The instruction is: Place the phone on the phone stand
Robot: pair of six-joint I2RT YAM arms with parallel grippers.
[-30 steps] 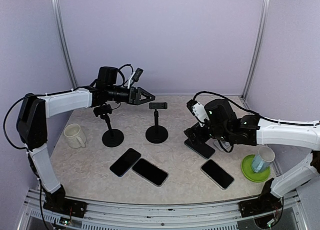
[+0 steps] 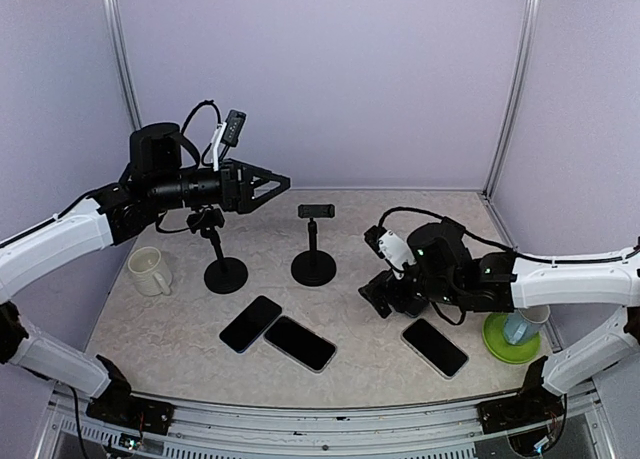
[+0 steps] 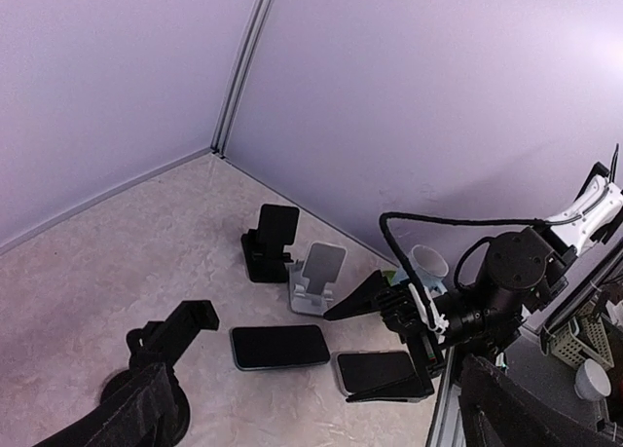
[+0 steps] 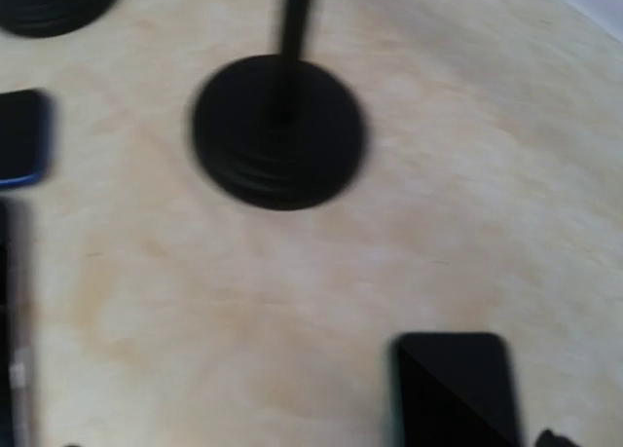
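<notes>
Several dark phones lie flat on the table: one [image 2: 250, 324] front left, another [image 2: 300, 344] beside it, a third [image 2: 434, 347] front right. A dark phone [image 4: 453, 384] also shows in the right wrist view. Black stands with round bases [image 2: 226, 275] stand at middle-left and centre. My left gripper [image 2: 272, 185] is open and empty, high above the left stand. My right gripper [image 2: 385, 295] is open, low over the right-middle of the table, near the front-right phone.
A white mug [image 2: 145, 271] is at the left. A blue-grey cup [image 2: 522, 324] sits on a green plate [image 2: 496, 347] at the right. The back of the table has free room; walls surround it.
The left arm is now higher and farther to the left. The right gripper moved slightly left and toward the front.
</notes>
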